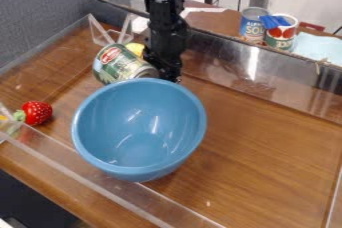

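Observation:
My black gripper [163,62] is low at the back of the tray, just right of a green and silver can [118,64] that leans or lies tilted behind the blue bowl [139,132]. Whether the fingers are open or shut on anything is hard to see. A yellow object [134,48] is partly hidden behind the can and gripper. A red strawberry [38,112] lies left of the bowl.
Clear plastic walls edge the wooden floor [261,177], whose right half is free. Beyond the back wall stand two cans [254,24] beside a light blue cloth [318,47]. A grey padded wall rises at left.

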